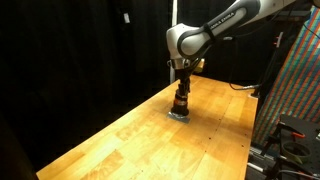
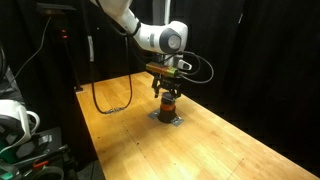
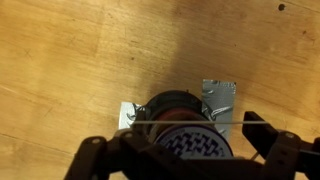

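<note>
A dark cylinder (image 2: pixel 167 111) with an orange-red band stands upright on the wooden table. Silver tape (image 3: pixel 219 98) lies at its base. From above, its round top (image 3: pixel 192 143) shows a honeycomb-like pattern inside a dark rim. My gripper (image 2: pixel 167 92) is open just over the cylinder, pointing down. In the wrist view the dark fingers (image 3: pixel 262 135) stand apart to either side of the top, and a thin pale line runs straight across between them. Whether this line touches the cylinder cannot be told.
Bare wooden table (image 1: pixel 120 135) extends widely around the cylinder. A black cable (image 2: pixel 96 85) loops from the arm. Behind the table hangs a dark curtain (image 1: pixel 75 70), and a dark stand (image 1: pixel 292 148) is beside the table at the right.
</note>
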